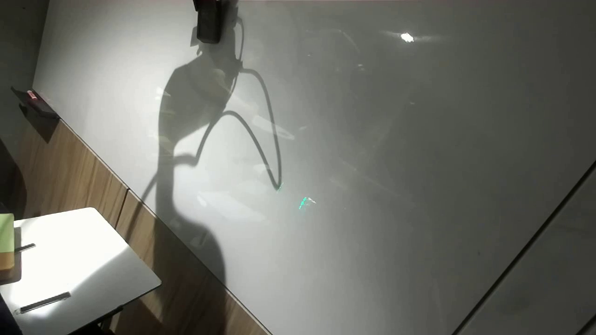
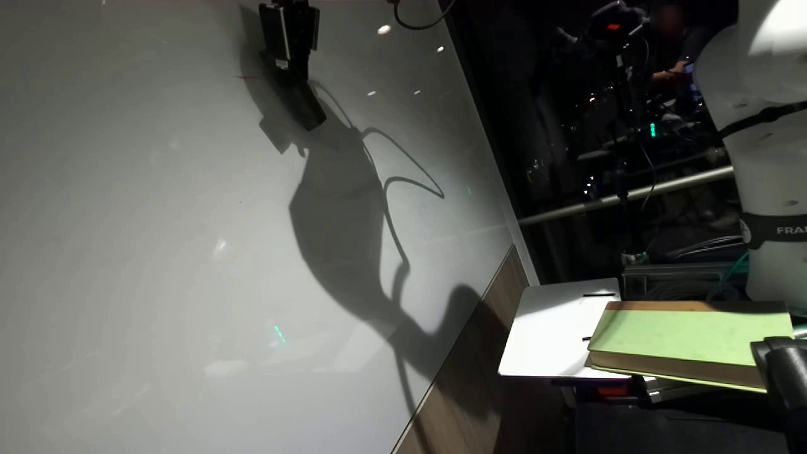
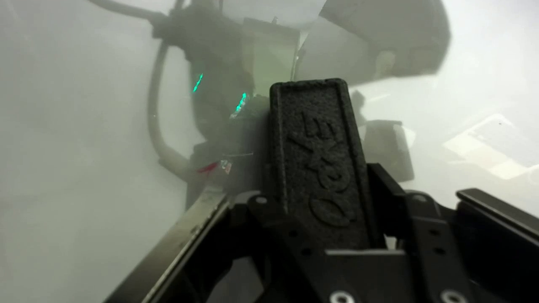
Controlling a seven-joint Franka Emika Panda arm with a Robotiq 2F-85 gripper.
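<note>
A dark block eraser (image 3: 323, 151) with raised lettering is clamped between the fingers of my gripper, which is shut on it. In exterior view 1 only the eraser's end (image 1: 209, 25) shows clearly, at the top edge. Exterior view 2 has my gripper (image 2: 291, 64) at upper left, the eraser (image 2: 308, 107) tilted down and right from it, close to the whiteboard (image 2: 189, 287). Whether it touches the board I cannot tell. A small red mark (image 3: 208, 167) is on the board left of the eraser, also a thin red mark (image 2: 246, 76) in exterior view 2.
A white side table (image 1: 72, 251) holds a green book (image 2: 696, 333) and thin dark sticks. A dark tray (image 1: 38, 103) with a red-and-white item sits at the board's left edge. Green glints and arm shadows lie on the board, otherwise clear.
</note>
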